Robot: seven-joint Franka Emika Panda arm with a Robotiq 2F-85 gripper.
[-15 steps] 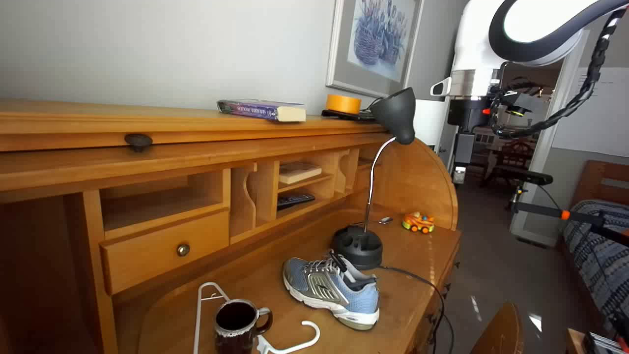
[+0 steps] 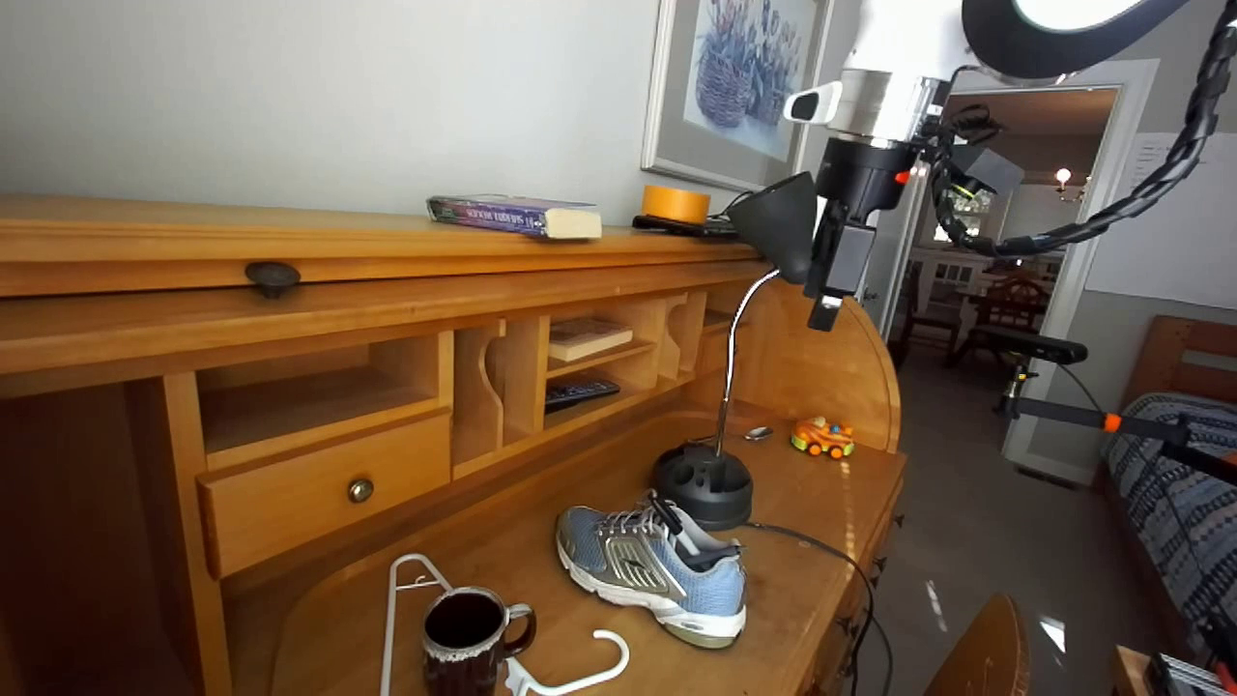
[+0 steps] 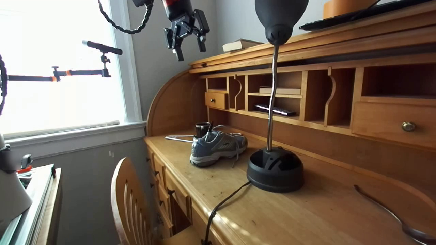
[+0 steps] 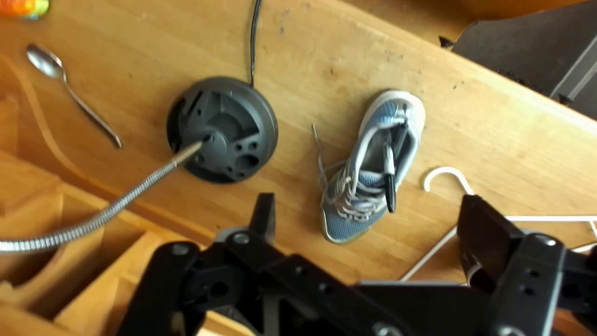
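High above the desk, my gripper is open, its two fingers spread with nothing between them. Below it in the wrist view lies a blue-grey sneaker with a marker sticking out of its opening. A black desk lamp has its round base to the sneaker's left and its shade beside my gripper in the first exterior view. Close to the sneaker are a dark brown mug and a white hanger. A spoon rests beyond the lamp base.
An orange toy car stands at the desk's far end. The cubbies hold a book and a remote. On the top shelf are another book and an orange roll. A lamp cord runs over the front edge.
In the first exterior view my arm and gripper have moved left and toward the lamp shade, and the gripper has tilted. The things on the desk stand where they were.
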